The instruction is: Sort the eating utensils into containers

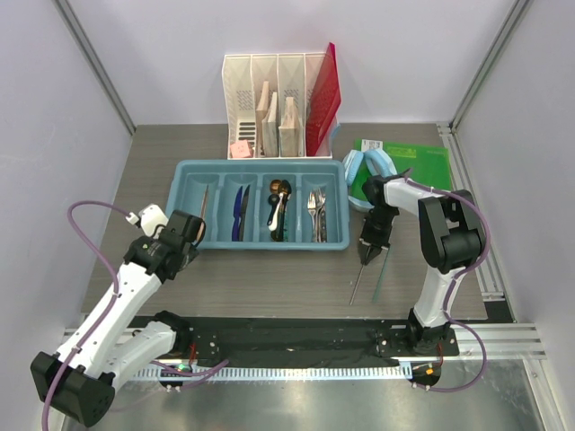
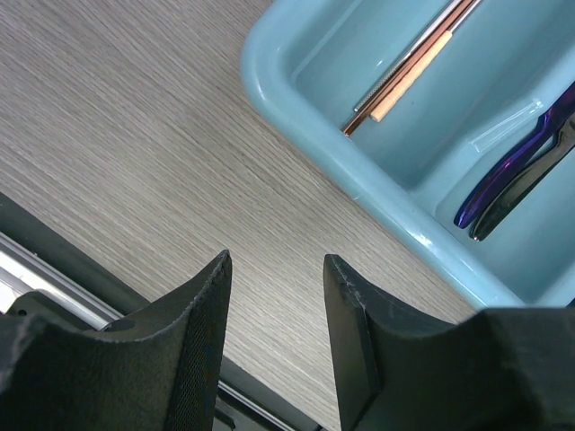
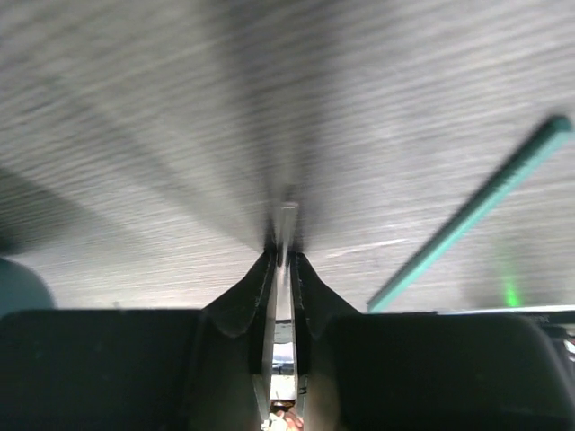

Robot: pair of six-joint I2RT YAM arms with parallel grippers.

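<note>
In the top view my right gripper (image 1: 365, 259) is low over the table, shut on a thin metal chopstick (image 1: 357, 285). The chopstick's end (image 3: 287, 224) shows between the fingertips in the right wrist view. A green chopstick (image 3: 472, 213) lies on the table just beside it. My left gripper stands open over bare table at the tray's lower left corner, with nothing between its fingers. The blue tray (image 1: 260, 244) has chopsticks (image 1: 203, 211) in its left compartment, then knives (image 1: 241, 214), spoons (image 1: 280, 208) and forks (image 1: 316, 215).
Behind the tray a white divided rack (image 1: 235, 85) holds wooden pieces and a red panel (image 1: 324, 103). A green sheet (image 1: 422, 162) and a light blue looped item (image 1: 381, 162) lie at the right rear. The table before the tray is clear but for the two chopsticks at the right.
</note>
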